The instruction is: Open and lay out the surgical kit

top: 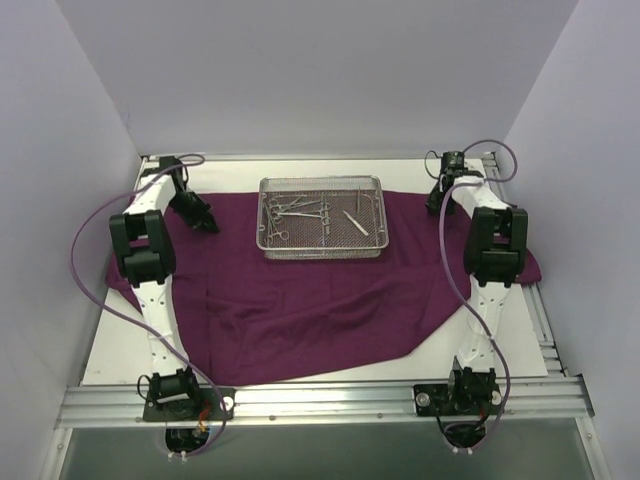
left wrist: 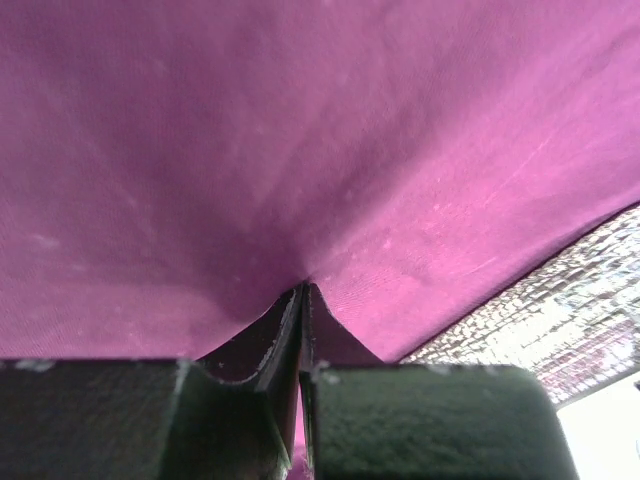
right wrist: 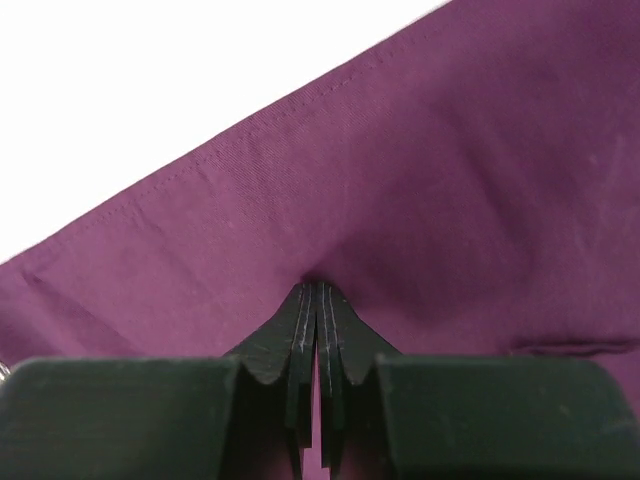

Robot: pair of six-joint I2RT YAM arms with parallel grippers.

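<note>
A purple cloth (top: 320, 310) is spread over the white table, with a steel mesh tray (top: 322, 253) of scissors, clamps and a blade on its back middle. My left gripper (top: 208, 222) is at the cloth's back left; in the left wrist view its tips (left wrist: 305, 290) are closed down on the fabric, any pinched cloth hard to see. My right gripper (top: 436, 205) is at the back right, shut, its tips (right wrist: 316, 290) low on the cloth near its hem, nothing visible between them.
White table (top: 120, 350) shows around the cloth's edges. Grey walls stand at the back and both sides, with metal rails along the front and back.
</note>
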